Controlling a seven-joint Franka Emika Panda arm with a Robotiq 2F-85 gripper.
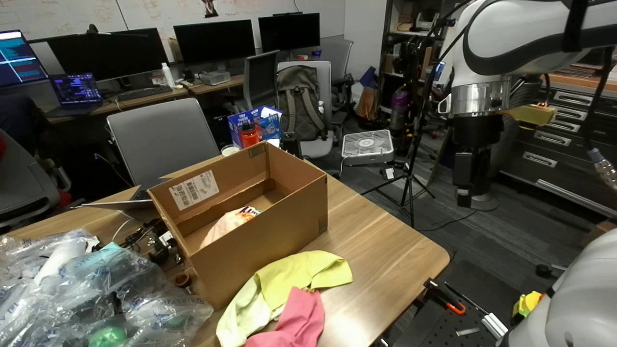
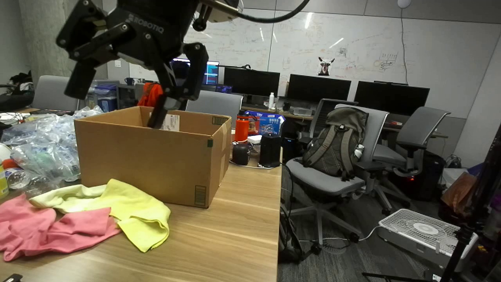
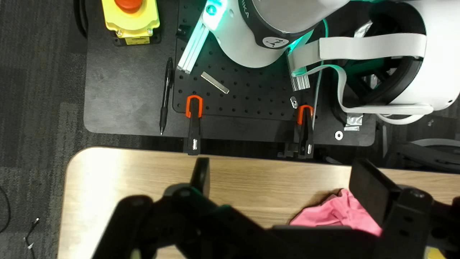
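Observation:
My gripper point(image 2: 119, 109) stands open above the table, its two fingers well apart and nothing between them. In the wrist view the fingers point(image 3: 371, 190) spread wide over the wooden table top. A pink cloth point(image 2: 51, 228) and a yellow cloth point(image 2: 139, 214) lie crumpled on the table, partly overlapping a pale green-white cloth point(image 1: 245, 313). Behind them sits an open cardboard box point(image 1: 267, 238). Inside that box rests a pale, orange-marked cloth or wrapper point(image 1: 229, 222); its lower part is hidden by the front wall.
Clear plastic air-cushion bags point(image 1: 139, 283) heap up left of the box, near loose cables. A red bottle point(image 2: 241, 129) and black speakers point(image 2: 269, 150) stand past its far end. The table's right part point(image 1: 386, 243) is bare.

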